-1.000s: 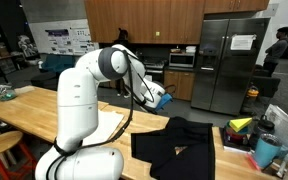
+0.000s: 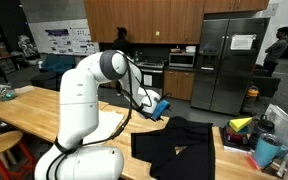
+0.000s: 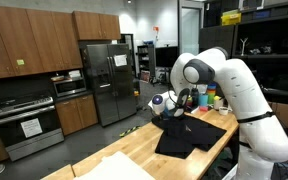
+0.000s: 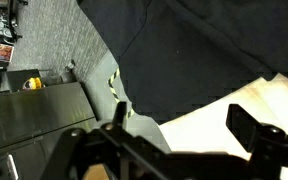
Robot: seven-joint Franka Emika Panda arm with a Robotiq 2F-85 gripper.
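Note:
A dark cloth (image 2: 174,155) lies spread over the wooden table, with part of it bunched toward the far side. In the wrist view the cloth (image 4: 184,65) fills the upper middle and right, its near edge running above bare wood. My gripper (image 2: 161,110) is above the table beside the bunched far part of the cloth. Its two fingers stand wide apart in the wrist view, the left finger (image 4: 114,135) on one side. The gripper is open, and nothing shows between its fingertips.
Cups, a blue-labelled can (image 2: 267,150) and other items crowd the table's right end. A white sheet (image 3: 119,167) lies on the table. Bare wood (image 2: 44,113) shows left of the arm. A round stool (image 2: 2,143) stands beside the table.
My gripper has come down a little toward the table over the last second. The cloth looks unchanged.

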